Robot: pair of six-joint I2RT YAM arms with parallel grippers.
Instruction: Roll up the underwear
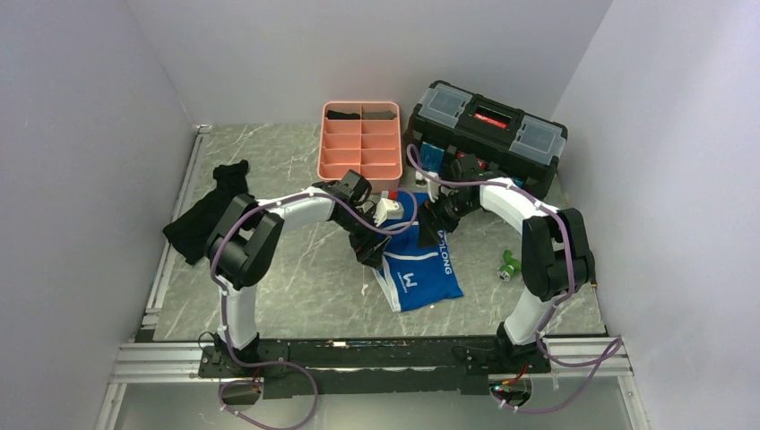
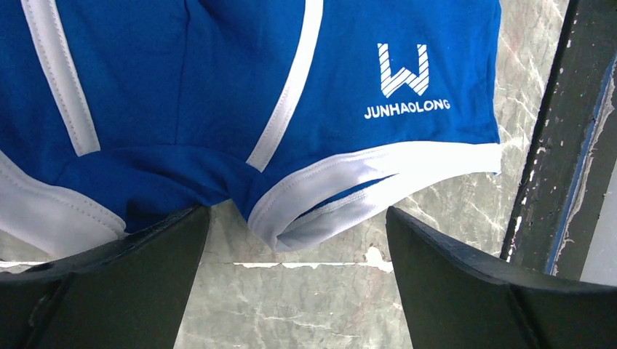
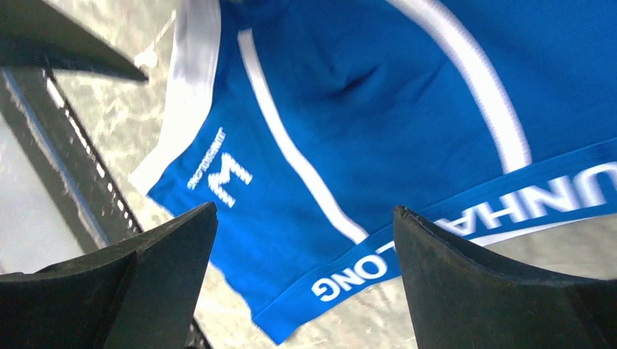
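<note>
Blue underwear [image 1: 418, 278] with white trim lies spread on the marbled table, its logo leg toward the front and its lettered waistband on the right. Over its left side, near the crotch, hovers my left gripper [image 1: 375, 258]. That gripper is open; in its wrist view the white leg hem [image 2: 327, 174] shows ahead of the spread fingers [image 2: 131, 269], with nothing held. My right gripper [image 1: 436, 235] is open above the waistband side. The right wrist view shows the lettered waistband [image 3: 349, 280] passing beneath its fingers, ungripped. The arms hide the rear part of the garment.
Behind the underwear stands a pink divided box [image 1: 362, 170] with dark cloth in its rear compartments. A black toolbox [image 1: 488, 121] fills the back right. Black cloth [image 1: 211, 215] lies at left, a green can [image 1: 507, 269] at right. The front-left table is clear.
</note>
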